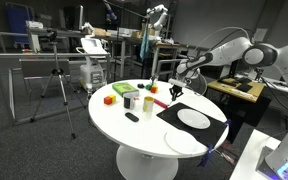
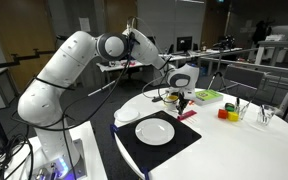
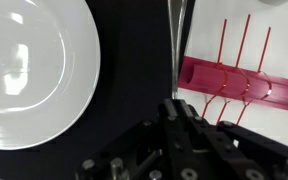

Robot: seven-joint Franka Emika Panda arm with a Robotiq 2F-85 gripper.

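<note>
My gripper is shut on a thin silver utensil (image 3: 176,45), which reaches away from the fingertips along the edge of a black placemat (image 3: 129,60). Its far end is cut off by the frame, so its kind is unclear. Left of it in the wrist view, a white plate (image 3: 34,70) rests on the mat. To the right lies a stiff pink-red object (image 3: 242,84) with thin red wire prongs sticking out. In exterior view 1 the gripper (image 1: 176,94) is low over the mat's far edge. Whether the utensil touches the mat cannot be told.
A second white plate (image 1: 169,139) lies beside the mat. A yellow cup (image 1: 148,104) and a dark mug (image 1: 128,101) stand left of the mat. A green book or box sits farther back. The near left of the table is mostly clear.
</note>
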